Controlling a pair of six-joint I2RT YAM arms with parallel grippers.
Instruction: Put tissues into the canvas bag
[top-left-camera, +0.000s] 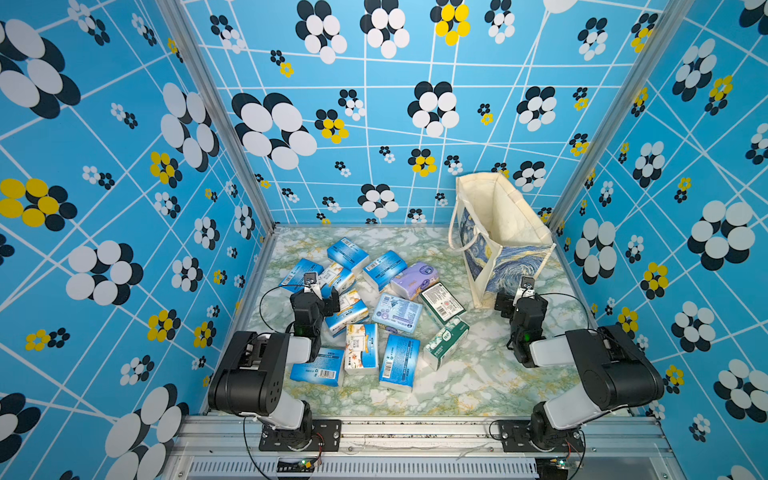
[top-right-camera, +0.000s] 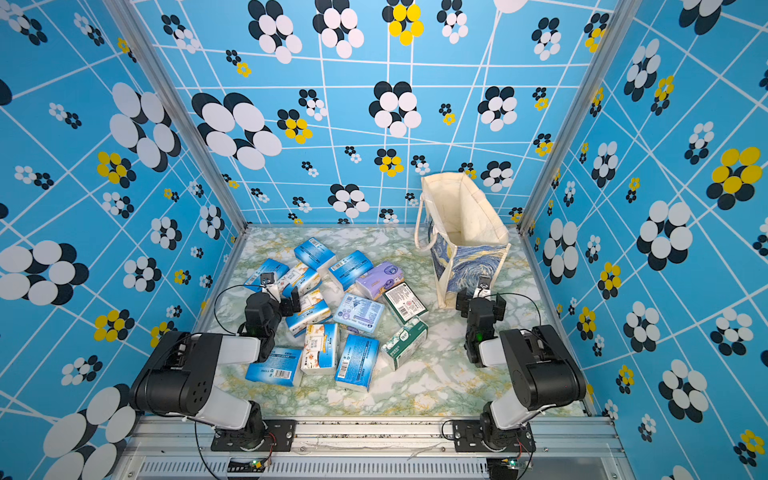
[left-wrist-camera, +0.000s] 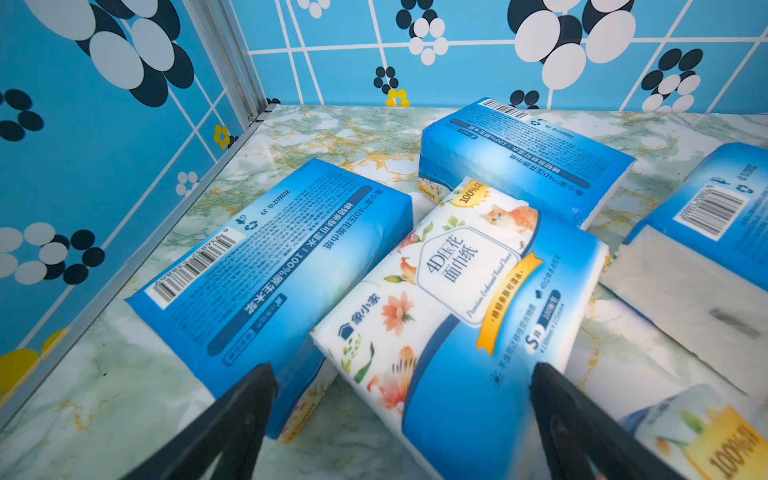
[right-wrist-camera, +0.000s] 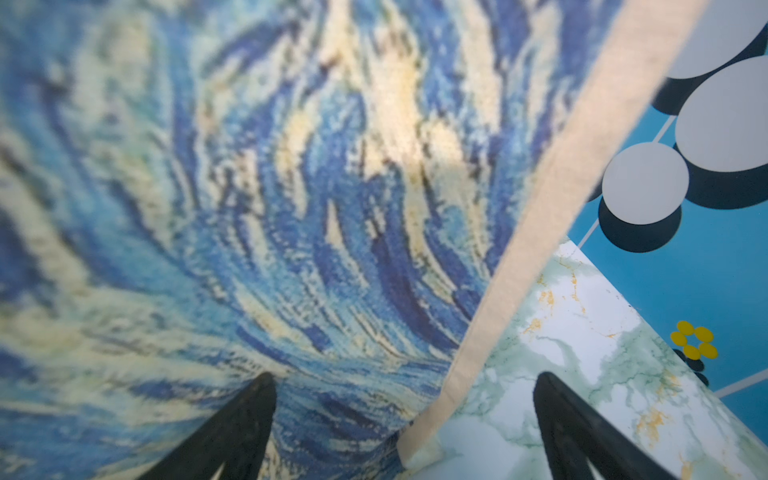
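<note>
Several tissue packs lie spread over the left and middle of the table: blue ones like this blue pack (top-left-camera: 399, 361), a purple pack (top-left-camera: 415, 281), a light blue-lilac pack (top-left-camera: 397, 313) and green packs such as the dark green pack (top-left-camera: 446, 343). The canvas bag (top-left-camera: 524, 264), cream inside with a swirling blue print, stands upright with its mouth open at the back right. My left gripper is open, its fingers low in front of a white-and-blue floral pack (left-wrist-camera: 472, 296). Open and empty, my right gripper faces the bag's printed side (right-wrist-camera: 320, 200) closely.
Blue patterned walls enclose the table (top-left-camera: 480, 384) at the back and sides. A bag handle (top-left-camera: 466, 232) hangs out on the left side. Bare tabletop shows at the front right, between the packs and the right arm.
</note>
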